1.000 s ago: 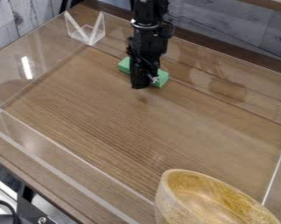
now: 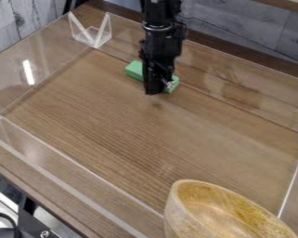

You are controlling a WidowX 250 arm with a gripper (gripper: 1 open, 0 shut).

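My black gripper (image 2: 156, 80) hangs from the arm at the top centre, low over the wooden table (image 2: 126, 149). It is at a green object (image 2: 136, 69), which lies on the table partly hidden behind the gripper and arm. The fingers are small and dark, so I cannot tell whether they are shut on the green object or open.
A large yellow bowl (image 2: 223, 209) stands at the bottom right. A clear plastic piece (image 2: 92, 33) is at the top left. A dark wall borders the back right, and cables lie at the bottom left. The middle of the table is clear.
The gripper has shifted very slightly to the right; otherwise little differs.
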